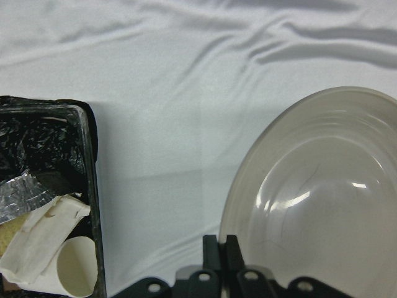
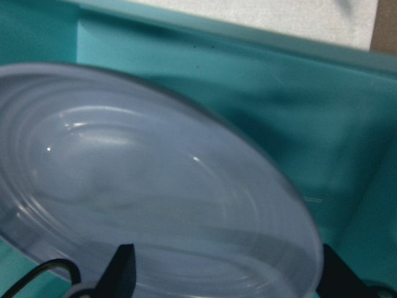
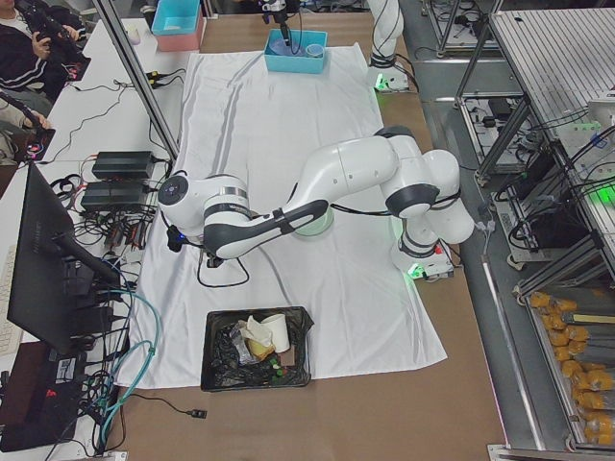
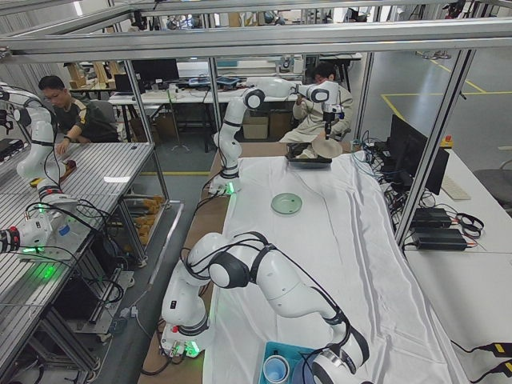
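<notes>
A beige oval plate point(image 1: 316, 180) is held by its rim in my shut left gripper, raised beside the black bin point(image 3: 255, 375); the bin holds foil point(image 1: 25, 195), a white paper cup point(image 1: 77, 267) and paper scraps. In the camera left view the arm hides most of that plate. A green round plate point(image 4: 286, 203) lies on the white cloth. My right gripper is at a blue-grey oval dish point(image 2: 142, 167) in the teal bin point(image 3: 294, 62); whether its fingers grip the rim is unclear.
A blue cup point(image 4: 275, 370) is also in the teal bin. The monitor point(image 3: 48, 269), cables and power units line one side of the cloth. The middle of the cloth point(image 4: 288, 256) is largely clear apart from the green plate.
</notes>
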